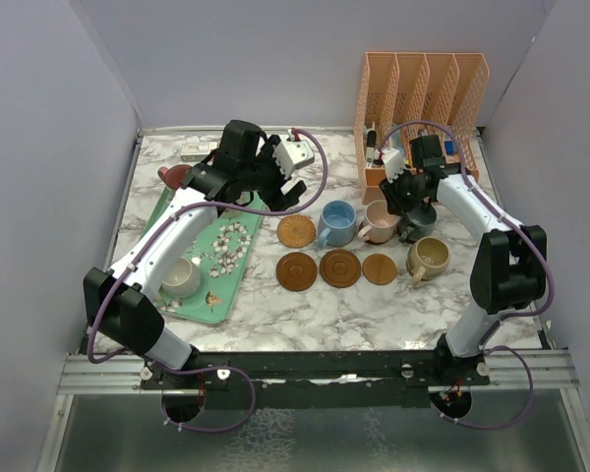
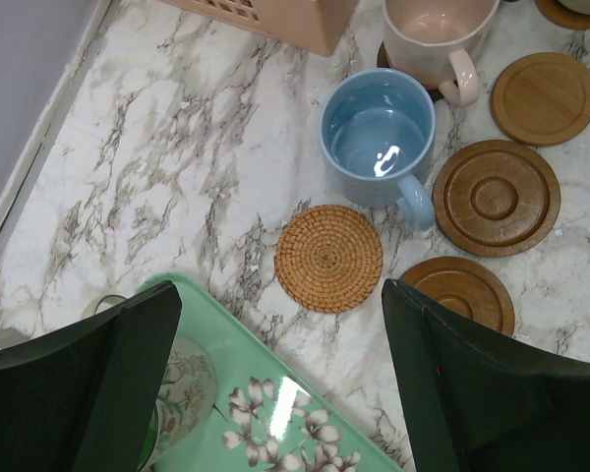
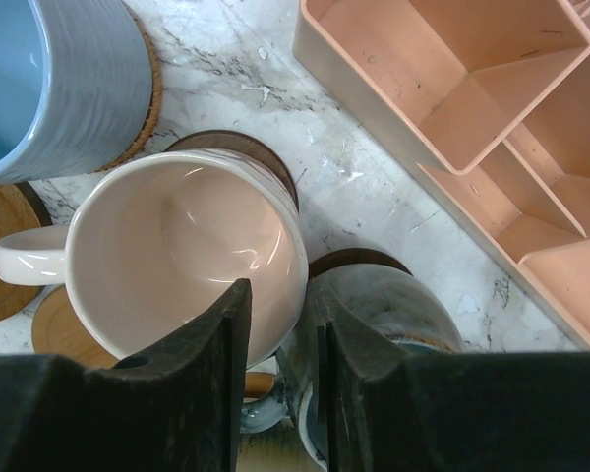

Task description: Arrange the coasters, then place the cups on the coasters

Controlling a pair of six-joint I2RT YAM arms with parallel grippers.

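The pink cup [image 3: 147, 256] stands on a dark coaster with its handle out to the left. My right gripper is over its right rim, where it meets a grey-green cup [image 3: 374, 300]; its fingers are part open, and I cannot tell if they grip the rim. Left of the pink cup is a blue cup [image 2: 374, 138]. My left gripper hangs open above the tray side, holding nothing. A woven coaster [image 2: 326, 258] and wooden coasters [image 2: 497, 197] lie bare.
A green tray [image 1: 216, 295] with cups fills the left. A pink organiser [image 3: 393, 98] stands behind the cups at the right. A tan cup [image 1: 428, 258] is at front right. The front middle of the marble table is clear.
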